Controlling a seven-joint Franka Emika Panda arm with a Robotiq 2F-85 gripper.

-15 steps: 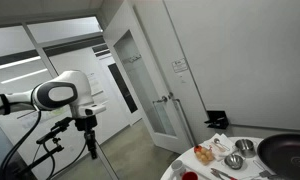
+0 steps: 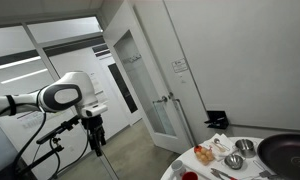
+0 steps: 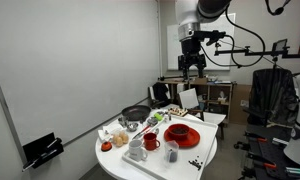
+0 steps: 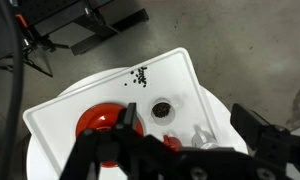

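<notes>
My gripper [image 3: 197, 70] hangs high above the round table, with nothing seen held in it. In the wrist view its two dark fingers stand wide apart over a white tray [image 4: 180, 68]. On the tray lie a red plate [image 4: 98, 112], partly hidden by one finger, and a small cup with dark contents [image 4: 162, 109]. Small dark bits [image 4: 140, 75] are scattered near the tray's edge. A white mug [image 3: 137, 150], a red mug [image 3: 152, 142] and a clear glass [image 3: 171, 153] stand near the red plate.
A dark pan [image 2: 288, 154] lies by the wall, with metal bowls [image 2: 245, 147] beside it. A tomato [image 3: 106, 147] sits at the table's left side. An empty white chair [image 3: 190, 100] stands behind the table. The space around the raised gripper looks clear.
My gripper has shifted and turned slightly to the right in exterior view 1 within the last second or so. The things on the table look unmoved.
</notes>
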